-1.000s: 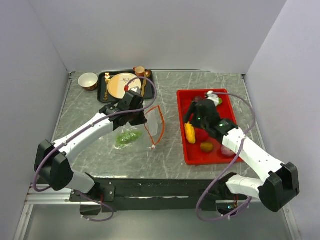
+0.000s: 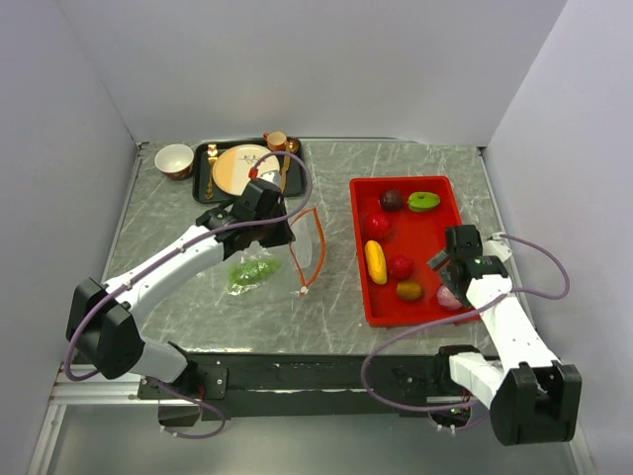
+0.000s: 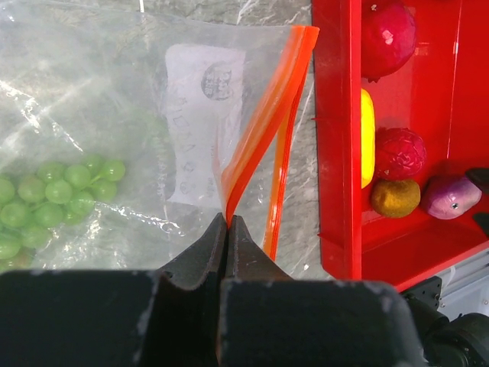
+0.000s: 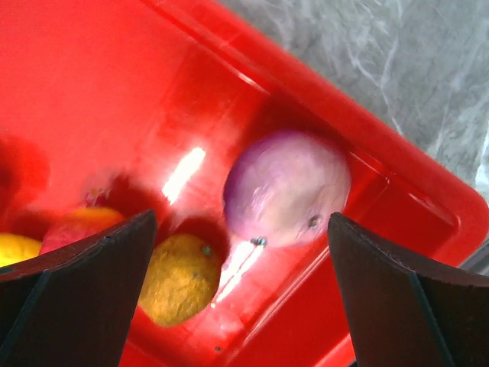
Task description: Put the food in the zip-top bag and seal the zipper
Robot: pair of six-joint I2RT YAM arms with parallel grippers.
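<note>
A clear zip top bag (image 3: 84,130) with an orange zipper edge lies left of the red bin, its mouth spread apart. Green grapes (image 3: 65,191) are inside it. My left gripper is shut on the bag's orange rim (image 3: 263,122), pinching one side of the mouth. Over the front right corner of the red bin (image 2: 406,320), my right gripper hangs open above a purple onion-like vegetable (image 4: 286,187). Nothing is held between its fingers; the vegetable rests on the bin floor.
Also in the bin are a yellow banana-like item (image 2: 376,262), a brown kiwi-like fruit (image 2: 408,290), red items (image 2: 401,267), a dark avocado-like one (image 2: 392,200) and a green pepper (image 2: 423,201). A tray with a plate (image 2: 245,170) and a bowl (image 2: 175,160) stand at the back left.
My right arm has swung from the bin's middle rightward and toward the front, and now hovers over the purple vegetable. The left arm and bag look nearly the same.
</note>
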